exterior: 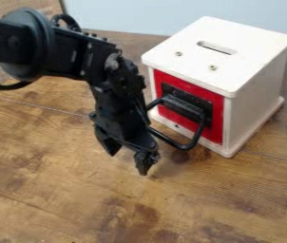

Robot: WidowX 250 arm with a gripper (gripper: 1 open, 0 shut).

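Observation:
A black robot arm reaches in from the upper left, and its gripper [127,150] points down over the wooden table just left and in front of a white wooden box [235,57]. The two fingers stand apart, with nothing visible between them. The box has a slot on top and a red front panel [168,81] carrying a black fitting [191,106]. A black loop, possibly a cable or handle, runs from that area down beside the gripper; where it attaches is partly hidden by the arm.
The wooden tabletop [121,209] is clear in front of the gripper and to the right. A pale wall or surface lies behind the box.

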